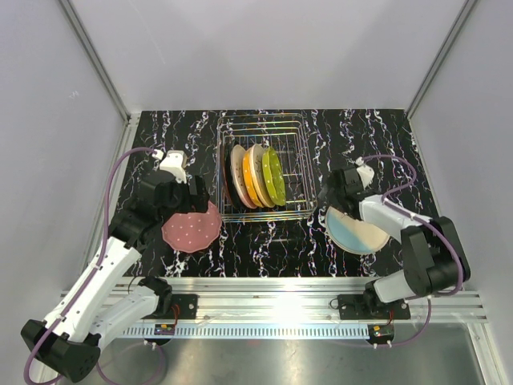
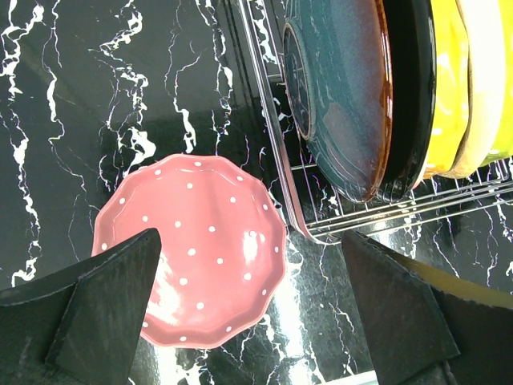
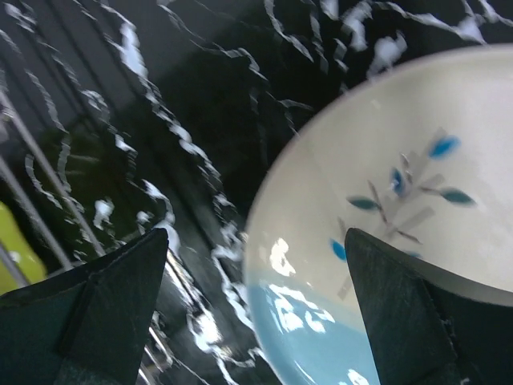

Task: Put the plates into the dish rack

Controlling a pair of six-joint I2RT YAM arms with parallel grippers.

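Observation:
The wire dish rack point(image 1: 288, 128) holds several upright plates, among them a green one point(image 1: 273, 176) and a dark blue one point(image 2: 341, 96). A pink dotted plate point(image 2: 189, 249) lies flat left of the rack, below my open left gripper point(image 1: 192, 194). A cream and light-blue plate point(image 1: 361, 241) lies flat right of the rack, partly under my right arm. My right gripper point(image 1: 337, 192) is open above that plate's upper-left edge, with nothing held; in the right wrist view the plate point(image 3: 385, 152) shows between and beyond its fingers.
The rack's upper and right parts have free slots. Dark marble table point(image 1: 264, 249) is bare in front of the rack and at the back corners. A metal rail runs along the front edge.

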